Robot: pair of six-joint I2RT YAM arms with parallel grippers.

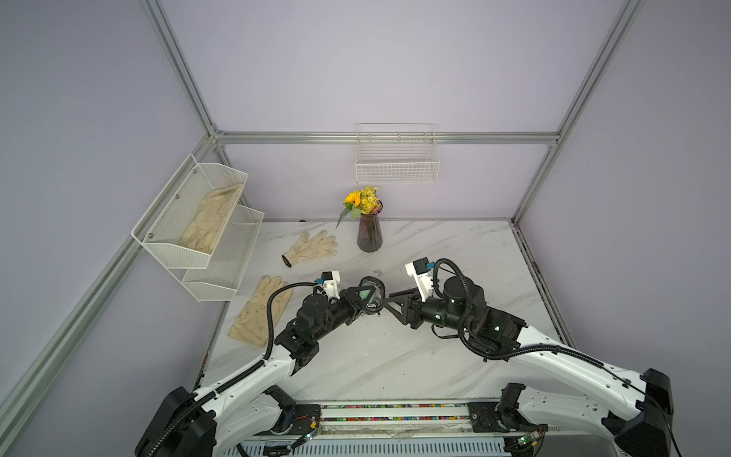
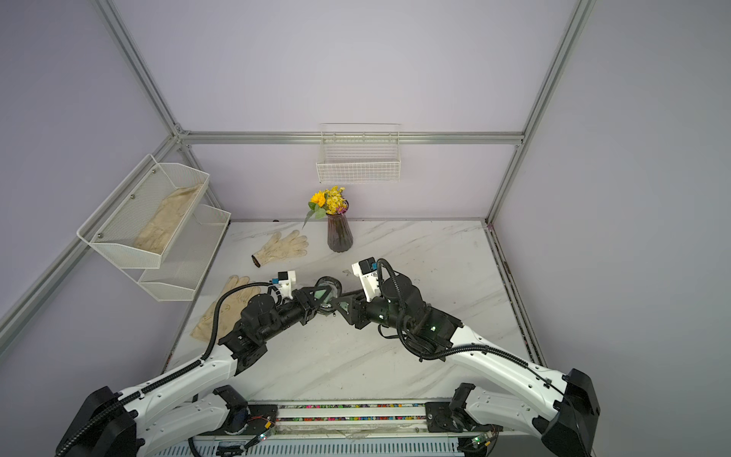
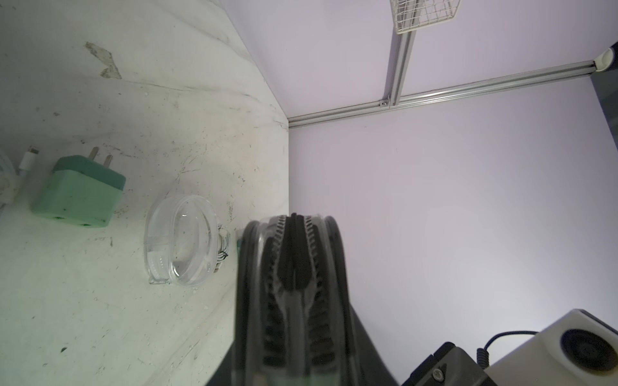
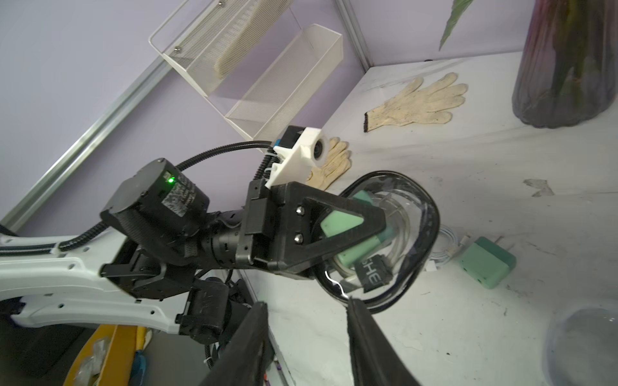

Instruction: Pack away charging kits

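My left gripper [image 1: 370, 292] is shut on a round clear pouch [image 4: 433, 222] with a black rim, held up above the table. Through its clear side show a green charger [image 4: 357, 254], a coiled cable and a dark lettered label. In the right wrist view, my right gripper has its fingers apart, with nothing between them; it faces the pouch from the right and below. A second green charger [image 3: 80, 196] lies on the table, prongs out, beside a white cable [image 4: 444, 244]. An empty-looking clear round container [image 3: 183, 241] lies near it.
A flower vase [image 1: 369, 234] stands at the back. Two work gloves [image 1: 310, 247] lie on the left of the table. White mesh baskets [image 1: 236, 255] hang on the left wall, the upper one holding beige cloth. The front of the table [image 1: 396, 365] is clear.
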